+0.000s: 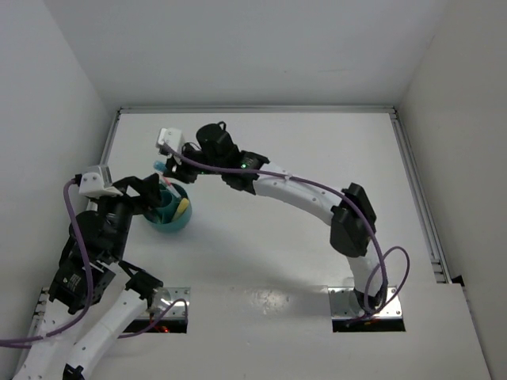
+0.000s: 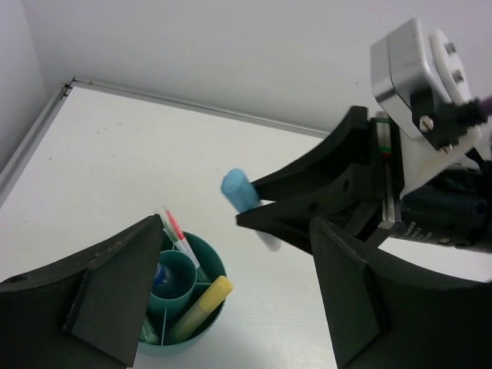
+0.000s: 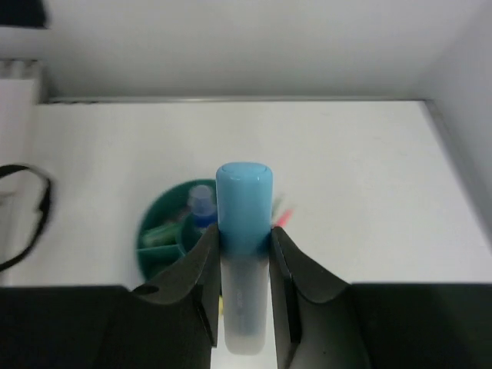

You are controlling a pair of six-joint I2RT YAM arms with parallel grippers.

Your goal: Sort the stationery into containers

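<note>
My right gripper is shut on a marker point(image 3: 244, 192) with a blue top and pale lower part, held upright above the teal organizer point(image 2: 211, 254). In the left wrist view that marker point(image 2: 240, 188) sits between the black fingers, beside the organizer. The organizer holds a pink-and-white pen point(image 2: 177, 234), a yellow item point(image 2: 200, 311), a blue-capped item point(image 3: 202, 206) and a green item. My left gripper point(image 1: 155, 191) stands open at the organizer's left, its fingers framing it in the left wrist view with nothing visible between them.
White tabletop point(image 1: 301, 142) is clear to the right and behind the organizer, bounded by metal rails and pale walls. A black cable loop point(image 3: 38, 207) shows at the left of the right wrist view.
</note>
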